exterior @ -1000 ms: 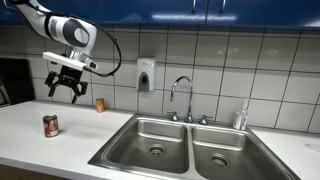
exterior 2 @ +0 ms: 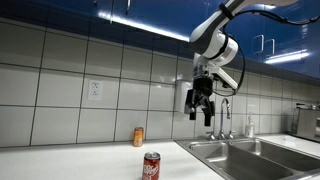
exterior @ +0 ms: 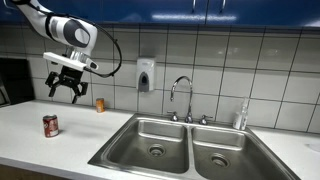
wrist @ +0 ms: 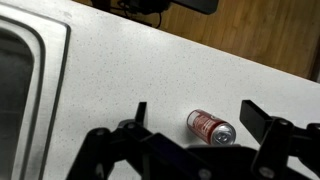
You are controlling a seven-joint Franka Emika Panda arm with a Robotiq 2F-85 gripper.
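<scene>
A red Dr Pepper can (exterior: 50, 126) stands upright on the white counter, near its front left part. My gripper (exterior: 63, 93) hangs in the air above the counter, well higher than the can. In the wrist view its two fingers are spread wide, and the gripper has nothing between them. The can (wrist: 210, 127) shows below and between the fingers, partly covered by the gripper's body. From the second exterior view, the can (exterior 2: 151, 166) is left of and lower than the gripper (exterior 2: 209, 117). A smaller orange container (exterior 2: 138, 136) stands farther back by the tiled wall.
A double steel sink (exterior: 189, 148) with a tall faucet (exterior: 188, 95) fills the counter's right part. A soap dispenser (exterior: 146, 75) is mounted on the wall, and a clear bottle (exterior: 241, 115) stands behind the sink. Blue cabinets (exterior: 180, 15) overhang the counter. Bare counter surrounds the can.
</scene>
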